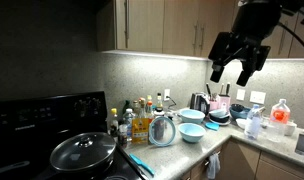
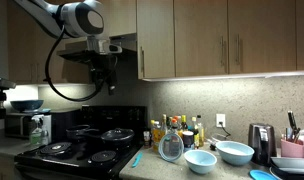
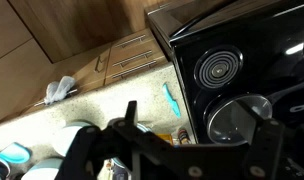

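High above the counter hangs my gripper (image 1: pixel 229 75), its two fingers apart and nothing visible between them. In the wrist view the gripper points down at the counter, with one dark finger (image 3: pixel 130 112) on the left. Below it, a light-blue utensil (image 3: pixel 171 100) lies flat beside the stove; exterior view 1 shows the same blue utensil (image 1: pixel 142 164). A pan with a glass lid (image 1: pixel 83 152) rests on the black stove (image 1: pixel 20 130). Pale blue bowls (image 2: pixel 200 161) stand farther along the counter.
Bottles (image 1: pixel 141 122) crowd the back wall behind a round glass lid (image 2: pixel 172 146). A kettle (image 2: pixel 261 141) and a utensil holder (image 2: pixel 291 148) stand to the right. Overhead are wooden cabinets (image 2: pixel 189 40). Bare counter (image 3: pixel 97 100) surrounds the blue utensil.
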